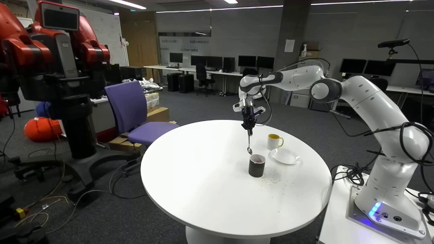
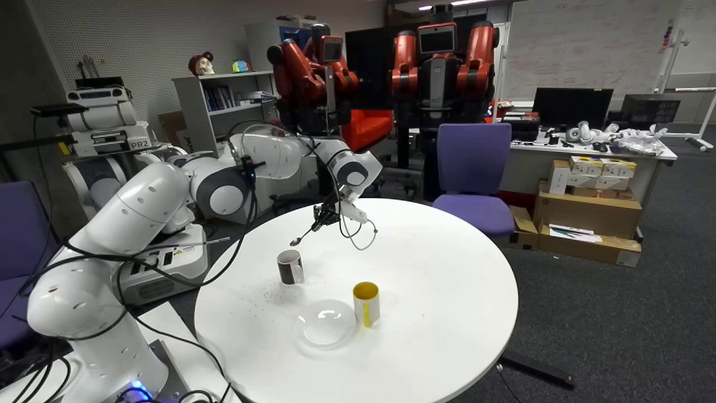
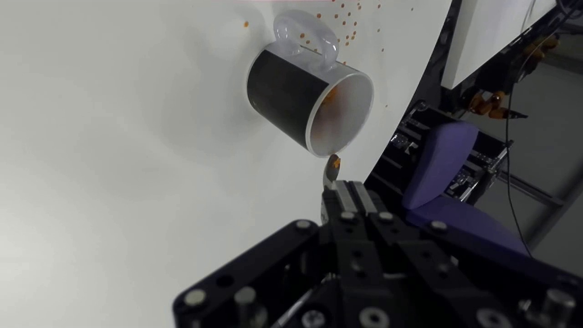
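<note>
My gripper (image 1: 249, 132) (image 2: 316, 227) is shut on a metal spoon (image 1: 250, 150) (image 2: 295, 242), which hangs with its bowl lowest. In the wrist view the spoon's bowl (image 3: 329, 172) shows just past the fingertips, with a small orange bit in it; its handle is mostly hidden. A dark mug with a white rim and handle (image 1: 256, 167) (image 2: 290, 269) (image 3: 284, 96) stands upright on the table. Some orange stuff shows inside it. The spoon's bowl is above and slightly beyond the mug's rim in exterior view 1, outside the mug.
Beside the dark mug are a clear plate (image 1: 286, 157) (image 2: 329, 326) and a white mug with yellow inside (image 1: 274, 141) (image 2: 366, 305). Small orange crumbs (image 1: 272, 177) (image 3: 350, 35) are scattered near the dark mug. Most of the round white table (image 1: 195, 175) is bare.
</note>
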